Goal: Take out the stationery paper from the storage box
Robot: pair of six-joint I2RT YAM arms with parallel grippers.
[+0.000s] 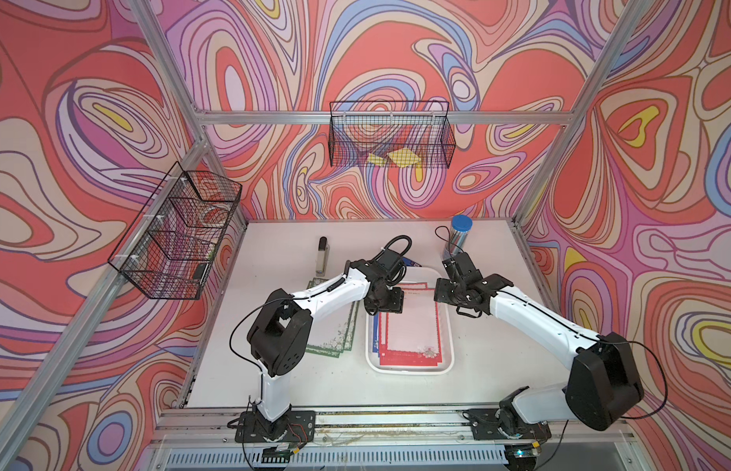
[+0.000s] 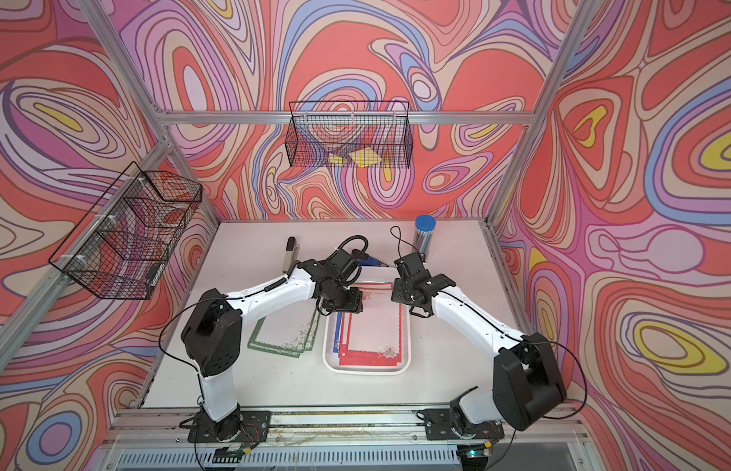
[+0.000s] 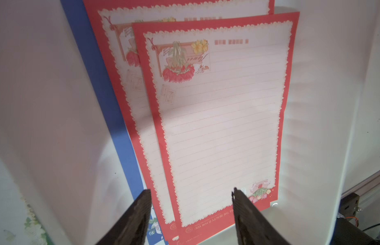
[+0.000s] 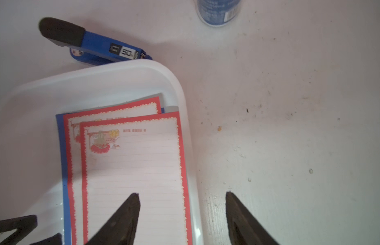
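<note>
Inside the white storage box [image 1: 408, 371] lie red-bordered stationery sheets [image 1: 412, 329], two of them visibly offset, over a blue-edged sheet [image 3: 112, 114]. My left gripper hangs over the box, its fingers apart and nothing between them; the red-bordered paper lies flat beneath. At the box's right wall is my right gripper, open and empty, one finger above the paper and the other above the table. Green-bordered sheets [image 1: 326, 337] rest on the table left of the box, partly hidden by my left arm.
Behind the box lies a blue stapler [image 4: 106, 47]. A jar with a blue lid [image 1: 461, 223] stands at the back right. Another stapler [image 1: 322, 255] is at the back left. Bare table [image 4: 279, 122] extends to the right of the box.
</note>
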